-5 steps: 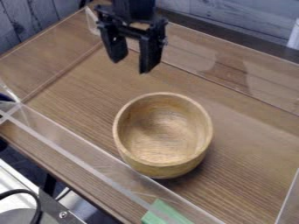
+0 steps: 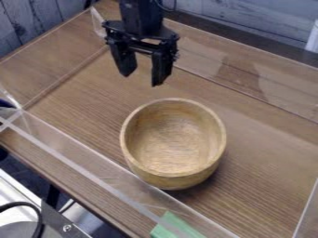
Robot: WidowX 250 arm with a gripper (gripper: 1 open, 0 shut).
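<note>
My black gripper hangs over the back centre of the wooden tray floor, its fingers pointing down, spread apart with nothing visible between them. In front of it, lower in the view, sits an empty round tan bowl.
Clear plastic walls edge the tray along the front and left. A green piece lies at the front edge, and a black cable is at the lower left. Bare floor surrounds the bowl.
The gripper has shifted slightly down in the view and appears about the same size. The bowl has not moved.
</note>
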